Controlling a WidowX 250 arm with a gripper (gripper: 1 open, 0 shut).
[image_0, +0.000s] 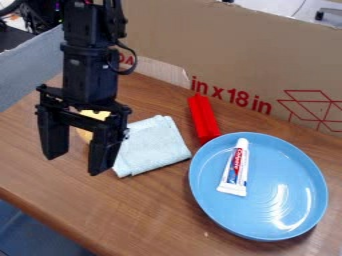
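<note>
My black gripper (78, 150) hangs open over the left part of the wooden table, with nothing visible between its fingers. Behind it, a yellow object (92, 117) is mostly hidden by the gripper. A folded pale cloth (155, 146) lies just right of the gripper. A red object (203, 117) lies further back. On the right, a blue plate (283, 189) holds a white toothpaste tube (235, 165).
A large cardboard panel (227, 55) stands along the back of the table. The wooden table (147, 220) is bare at the front and at the left. A grey surface lies beyond the left edge.
</note>
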